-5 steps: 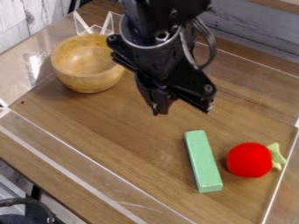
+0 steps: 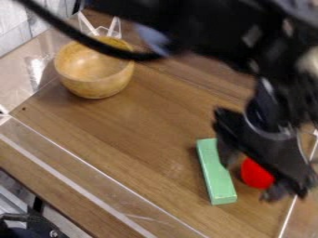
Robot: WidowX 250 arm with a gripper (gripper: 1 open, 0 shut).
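My gripper, dark and motion-blurred, hangs over the right side of the table with its fingers reaching down around a red round object, which it partly hides; it appears open. Just left of it a mint-green rectangular block lies on the wooden table. Whether the fingers touch the red object I cannot tell.
A wooden bowl stands at the upper left near some white wire shapes. The middle and front left of the table are clear. The table's edge runs along the lower left, and the dark arm covers much of the top and right.
My gripper has moved right and down from above the middle of the table to over the red object, now largely covering it. The bowl and green block stay put.
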